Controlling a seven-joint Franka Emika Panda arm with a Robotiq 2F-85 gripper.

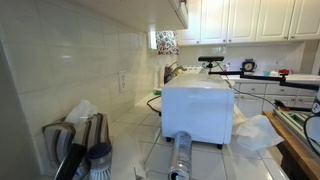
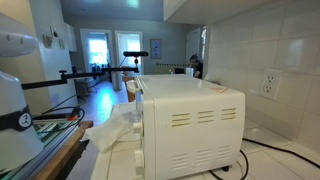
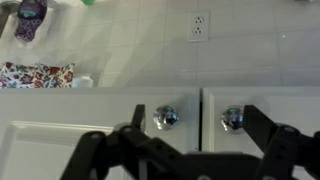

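In the wrist view my gripper is open, its black fingers spread wide with nothing held between them. Two shiny round knobs, the left knob [image 3: 166, 117] and the right knob [image 3: 232, 119], appear between the fingers on pale cabinet doors [image 3: 90, 108]. A narrow dark gap separates the two doors. Whether a finger touches the right knob, I cannot tell. Neither exterior view shows the gripper.
A white boxy appliance [image 1: 197, 112] stands on the tiled counter, with a silver cylinder [image 1: 181, 155] before it. A striped holder [image 1: 75, 135] and brush [image 1: 100, 160] sit by the wall. Crumpled white plastic [image 2: 110, 130] lies beside the appliance. An outlet [image 3: 198, 26] is on the tiled wall.
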